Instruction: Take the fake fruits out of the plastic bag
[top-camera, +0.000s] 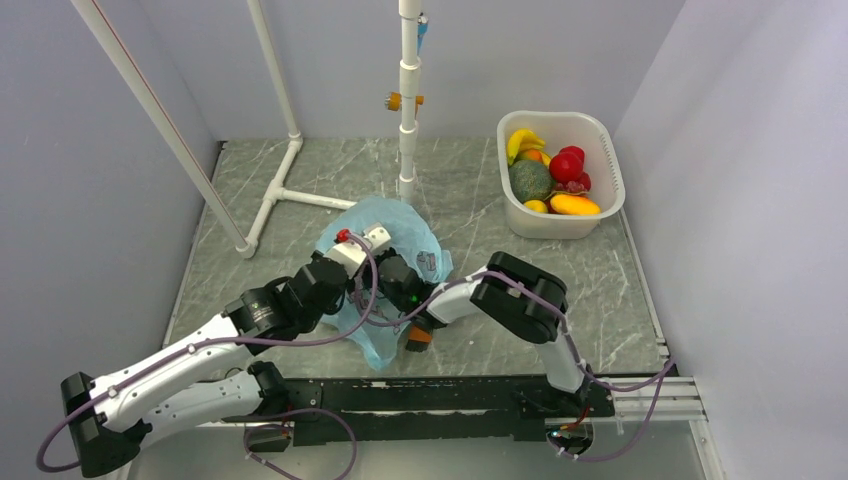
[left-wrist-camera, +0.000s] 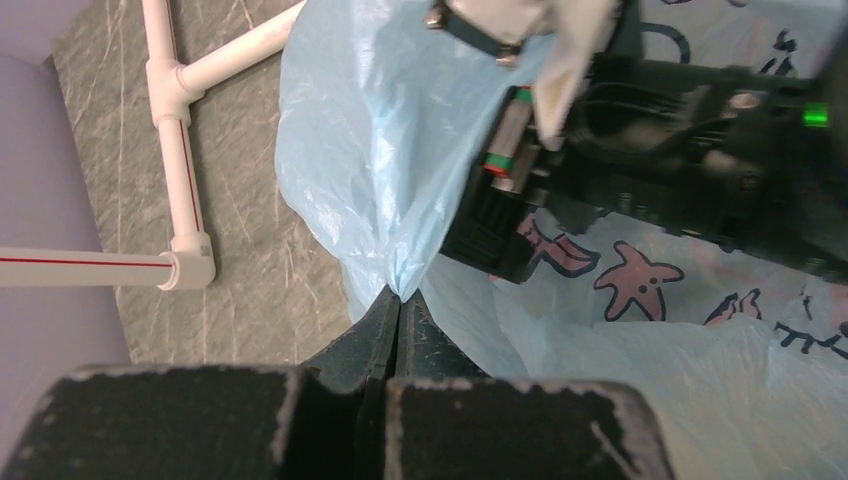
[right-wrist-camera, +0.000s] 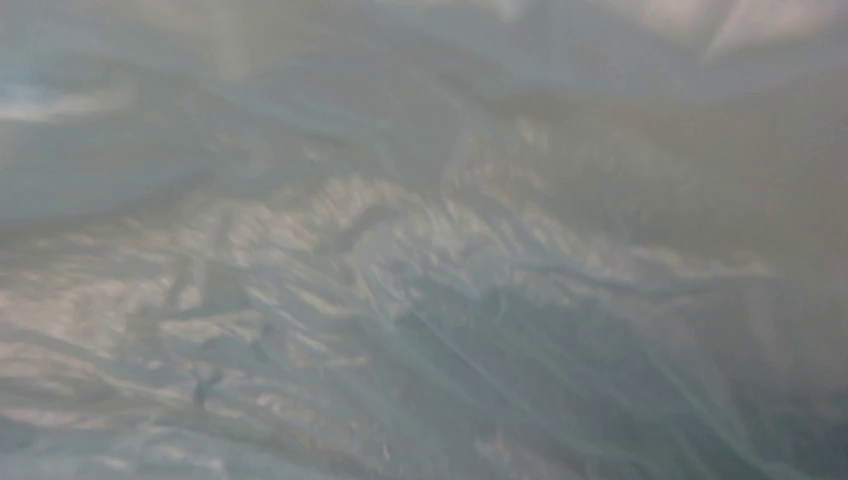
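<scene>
The light blue plastic bag (top-camera: 407, 232), printed with sea creatures, lies crumpled on the grey table beneath both arms. At its edge, my left gripper is shut on a gathered fold of the film, plain in the left wrist view. My right gripper (top-camera: 372, 268) reaches in from the right, close beside the left one. Its fingers are hidden by the bag and the arms. Blurred, wrinkled plastic fills the whole right wrist view, so whether that gripper is open or shut does not show. No fruit is visible inside the bag.
At the back right stands a white bin (top-camera: 560, 225) holding several fake fruits, among them a banana (top-camera: 522, 140) and a melon (top-camera: 530, 181). A white pipe frame (top-camera: 272, 203) borders the bag at the back left. Bare table lies between bag and bin.
</scene>
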